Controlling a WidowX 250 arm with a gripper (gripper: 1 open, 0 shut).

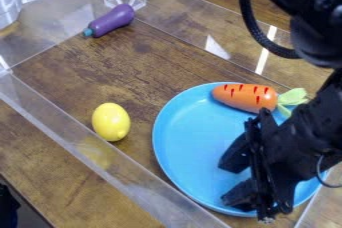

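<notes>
My black gripper (249,172) is low over the blue plate (187,147) on its right half, fingers pointing down toward its surface; whether anything is between them I cannot tell. A carrot (243,96) with green leaves lies on the plate's back rim area, behind the gripper. A yellow lemon (111,121) sits on the wooden table left of the plate. A purple eggplant (110,20) lies at the back left.
Clear plastic walls edge the wooden table (94,72). The table between the eggplant and lemon is bare. The arm fills the right side.
</notes>
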